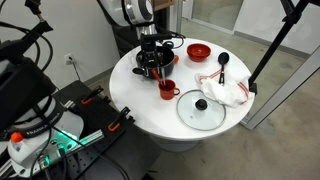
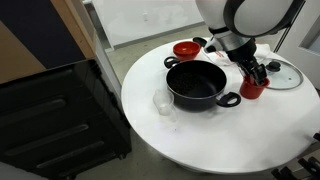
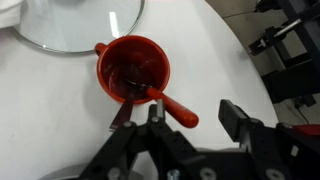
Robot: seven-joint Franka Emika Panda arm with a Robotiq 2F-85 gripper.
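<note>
A red mug (image 3: 134, 65) stands on the white table, seen from above in the wrist view, its handle pointing to the upper left. A red-handled utensil (image 3: 174, 107) leans out of it toward my gripper, and a second, dark handle (image 3: 124, 112) rests against the rim nearby. My fingers stand apart, the red handle's end lying between them in this view; no firm contact shows. In exterior view 1 the gripper (image 1: 157, 73) is just above and left of the mug (image 1: 169, 90).
A black pot (image 2: 197, 82) stands close beside the mug. Around them are a clear cup (image 2: 163, 101), a red bowl (image 1: 199, 51), a glass lid (image 1: 201, 110) with a dark knob, a white cloth (image 1: 226, 88) and a black ladle (image 1: 222, 62). The table's front is clear.
</note>
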